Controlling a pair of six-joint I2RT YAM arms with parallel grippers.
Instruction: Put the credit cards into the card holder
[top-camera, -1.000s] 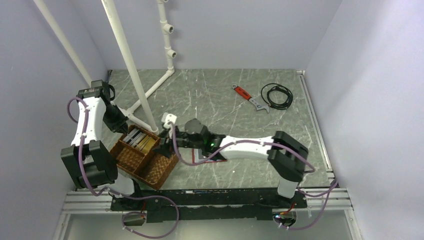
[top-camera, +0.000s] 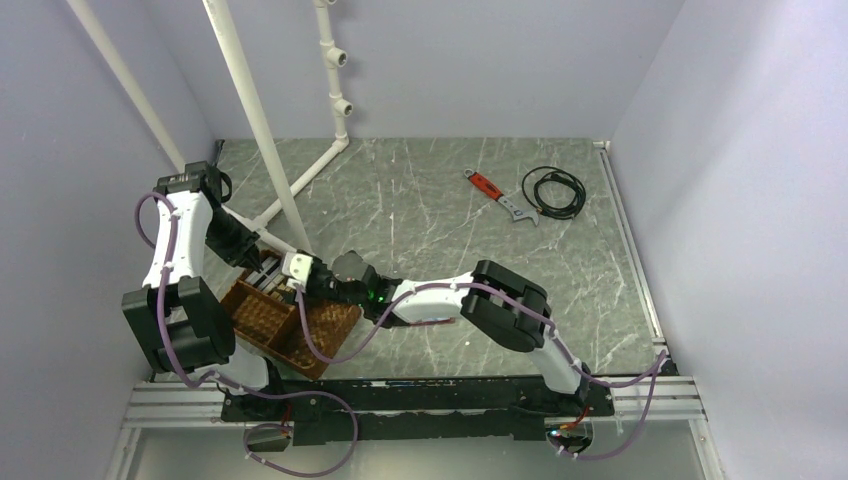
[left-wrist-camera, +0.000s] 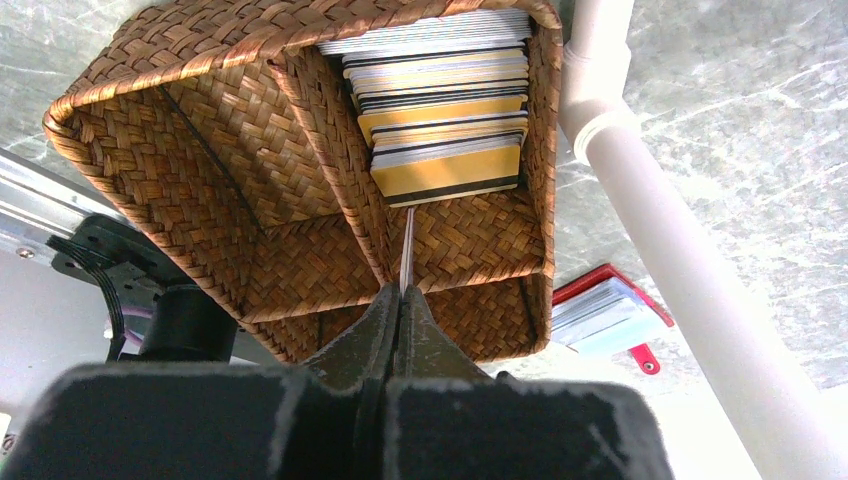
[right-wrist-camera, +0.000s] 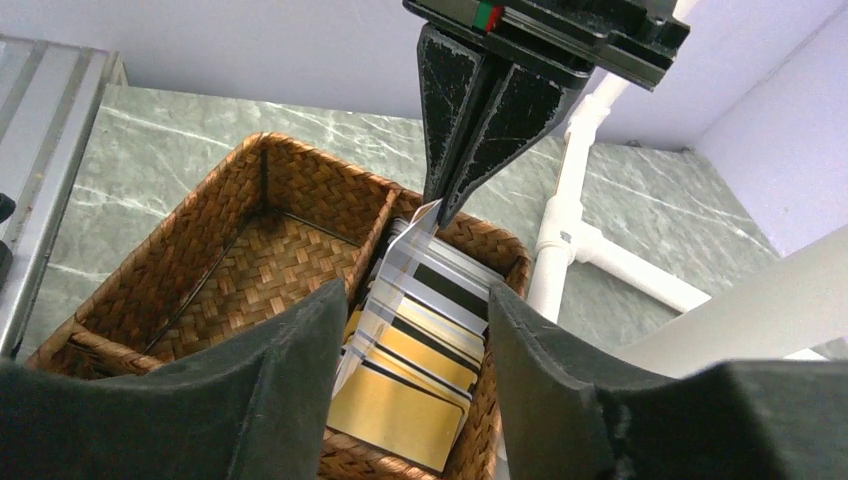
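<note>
A woven basket (left-wrist-camera: 200, 70) holds stacked cards (left-wrist-camera: 445, 165) in one compartment. My left gripper (top-camera: 256, 258) is shut on a thin translucent card (right-wrist-camera: 398, 270), which stands on edge above the stack. My right gripper (top-camera: 295, 285) is over the basket, its fingers part open on either side of that card and the cards below. In the left wrist view, the red card holder (left-wrist-camera: 610, 320) lies outside the basket with clear sleeves; in the top view it is mostly hidden under the right arm.
White pipes (top-camera: 270, 160) run close beside the basket and rise above it. An adjustable wrench (top-camera: 485, 188) and a coiled black cable (top-camera: 560, 195) lie at the back right. The middle of the marble table is clear.
My right gripper has moved left over the basket, up to the card at my left gripper. The left arm has barely moved.
</note>
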